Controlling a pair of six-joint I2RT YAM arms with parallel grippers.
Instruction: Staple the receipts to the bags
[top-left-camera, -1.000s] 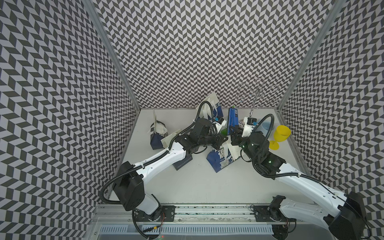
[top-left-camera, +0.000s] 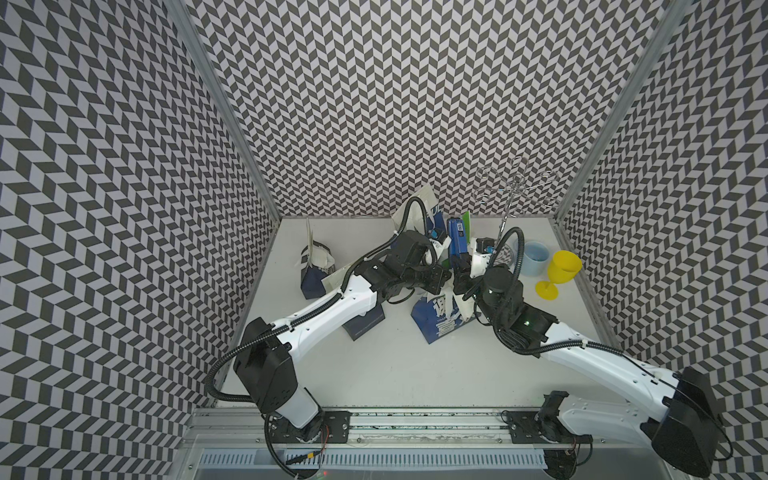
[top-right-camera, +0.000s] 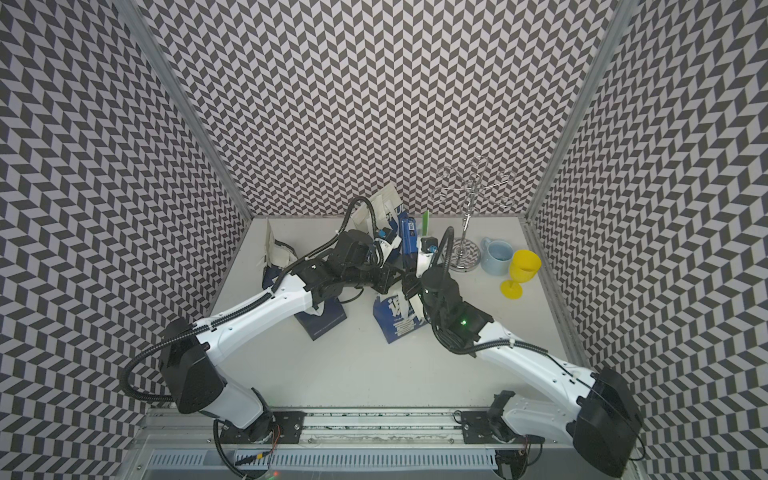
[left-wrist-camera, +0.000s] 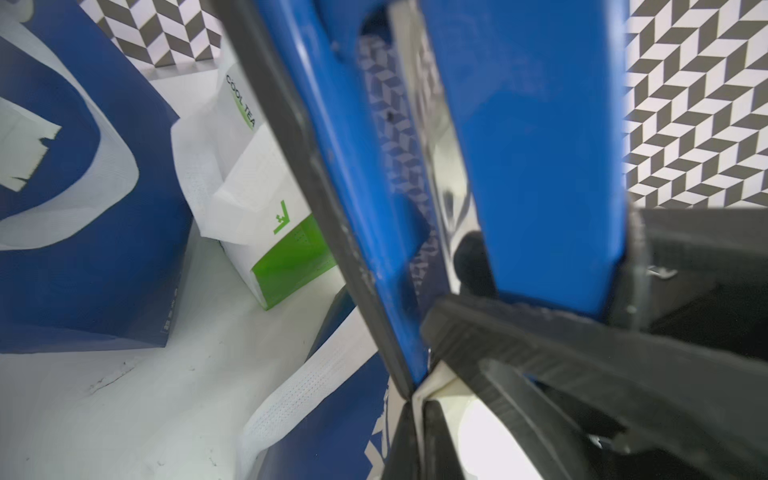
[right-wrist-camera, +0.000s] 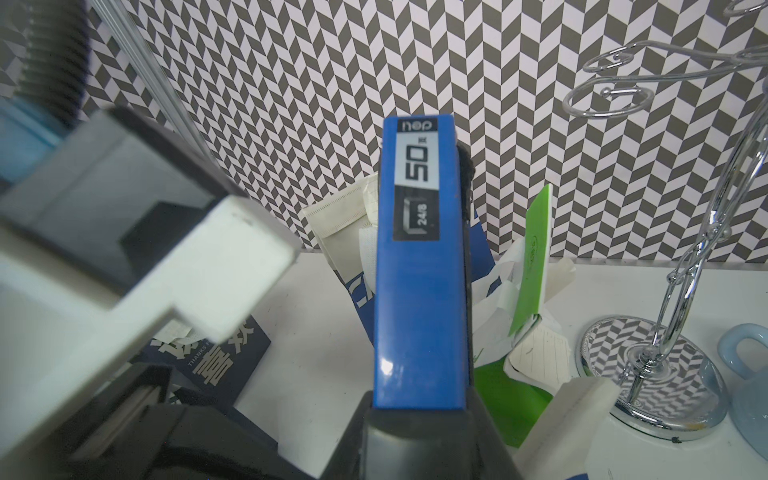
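Observation:
The blue stapler (right-wrist-camera: 420, 320) is gripped by my right gripper (top-left-camera: 462, 277), which is shut on it; the stapler points toward the back wall. In the left wrist view the stapler (left-wrist-camera: 528, 152) looms large, close to my left gripper. That gripper is shut, with a thin pale paper edge between its fingertips. Below both grippers a blue and white bag (top-left-camera: 438, 321) rests on the table. Whether the paper edge lies inside the stapler's mouth is hidden. A lined, receipt-like paper (right-wrist-camera: 541, 356) shows beside a green piece, right of the stapler.
A tall blue bag (left-wrist-camera: 88, 200) and a green-white bag (left-wrist-camera: 272, 216) stand behind. Another bag (top-left-camera: 313, 280) and a dark box (top-left-camera: 364, 321) are to the left. A chrome stand (right-wrist-camera: 652, 376), blue mug (top-left-camera: 534, 257) and yellow goblet (top-left-camera: 564, 268) occupy the right. The table's front is clear.
My right gripper and the stapler have moved left, closer to my left gripper, and the right wrist has turned. The left arm has shifted slightly; the bag below has barely moved.

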